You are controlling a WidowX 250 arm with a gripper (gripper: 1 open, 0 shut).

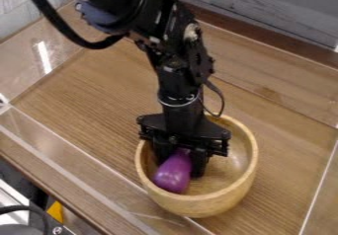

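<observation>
A light wooden bowl [227, 185] stands on the wooden tabletop in the lower middle of the camera view. My black gripper [183, 152] reaches down into it, shut on a purple object [172, 175], smooth and rounded like a toy eggplant, which lies low inside the bowl at its left side. The fingertips are mostly hidden by the purple object and the dark gripper body.
The bare table [278, 111] is free to the right and upper left of the bowl. A clear plastic edge runs along the near left side, with cables beyond it. A pale wall stands at the back.
</observation>
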